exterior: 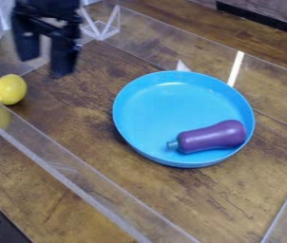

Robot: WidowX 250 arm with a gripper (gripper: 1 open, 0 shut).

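My gripper [46, 52] is a dark, motion-blurred shape at the top left, open, hanging up and to the right of a yellow lemon-like object [10, 89] near the left side. A purple toy eggplant [212, 136] lies in the lower right part of a round blue plate [146, 109], right of the gripper.
The wooden surface [197, 199] has clear room in front of the plate and between the lemon and the plate. Transparent edges or panels run along the left and right sides.
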